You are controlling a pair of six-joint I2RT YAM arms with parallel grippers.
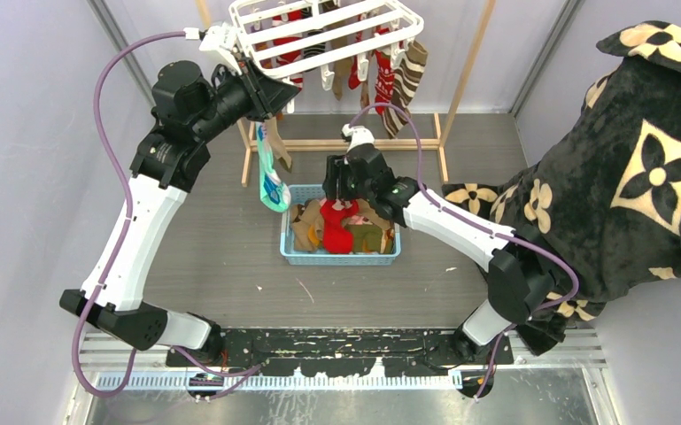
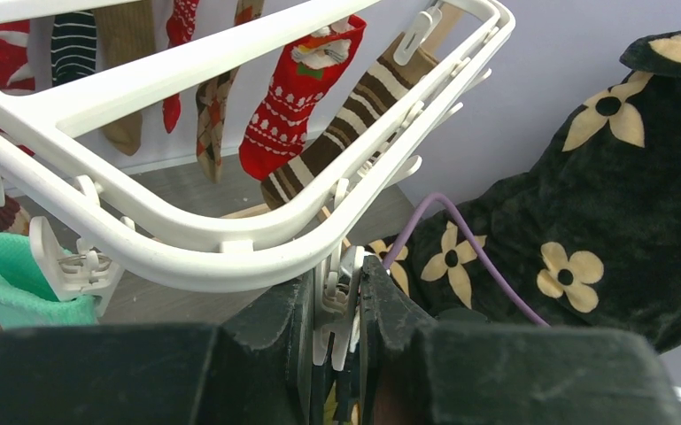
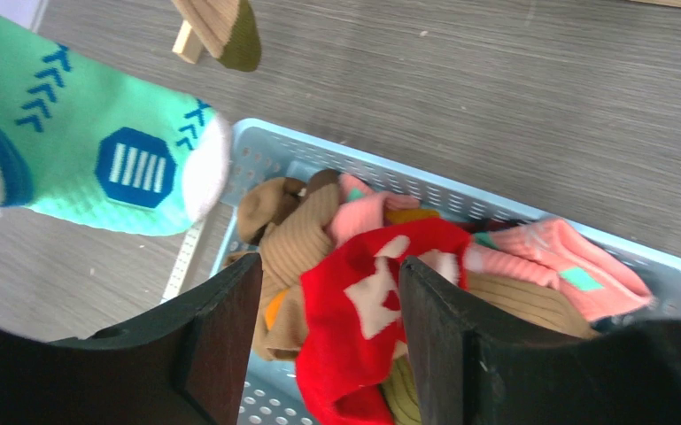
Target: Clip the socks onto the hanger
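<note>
My left gripper is shut on a white clip of the hanger, high at the upper middle of the top view. A mint sock hangs left of the basket. Several socks hang from the rack, including a red patterned one and a striped one. My right gripper is open above the blue basket, which holds a heap of socks with a red one under the fingers. Nothing shows held between those fingers.
A wooden stand stands behind the basket. A dark flowered cloth covers the right side. Bare floor lies left of and in front of the basket.
</note>
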